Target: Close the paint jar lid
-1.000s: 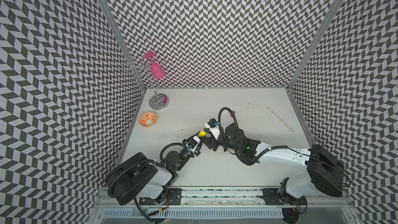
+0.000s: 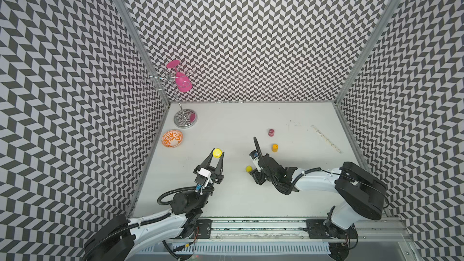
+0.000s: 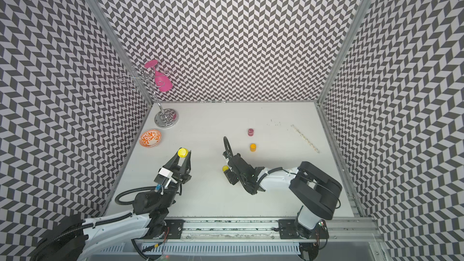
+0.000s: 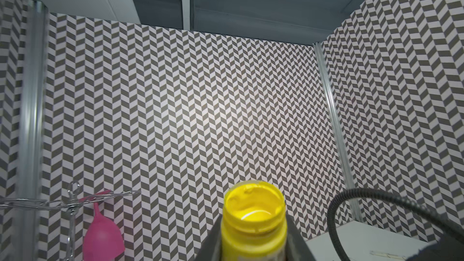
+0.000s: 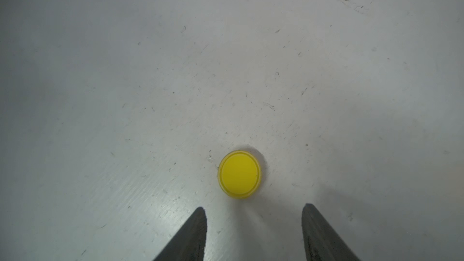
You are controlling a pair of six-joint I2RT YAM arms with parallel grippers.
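The yellow paint jar [image 4: 253, 222] is upright in my left gripper [image 2: 217, 156], which is shut on it. Its mouth is uncovered, and yellow paint shows inside. On the white table lies a round yellow lid [image 5: 239, 174], flat, seen also as a small yellow disc [image 2: 249, 168] in the top left view. My right gripper points down over the table close to the lid. Its two fingers [image 5: 189, 236] stand apart with only table between them, and in the right wrist view the lid appears just beyond their tips.
An orange jar [image 2: 274, 148] and a dark pink jar [image 2: 271, 132] stand beyond the right gripper. At the left are a patterned bowl [image 2: 172, 138] and a metal stand [image 2: 185, 118] holding a pink goblet [image 2: 183, 82]. A thin clear stick [image 2: 326, 139] lies far right.
From near the jar, my right gripper has come down by the lid on the table. The left gripper has moved left with the jar.
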